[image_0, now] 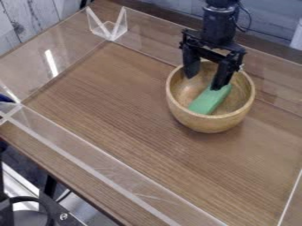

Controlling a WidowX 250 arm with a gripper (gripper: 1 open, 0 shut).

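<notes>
A tan round bowl (189,115) sits at the right of centre on the wooden table (94,132), with a green oblong object (207,101) lying inside it. My black gripper (210,65) is over the back of the bowl, its fingers spread apart and open. Whether anything behind the fingers is touched cannot be seen clearly.
A small white wire-like or clear shape (108,25) is at the back left. Dark objects line the lower left edge. The table left of and in front of the bowl is clear.
</notes>
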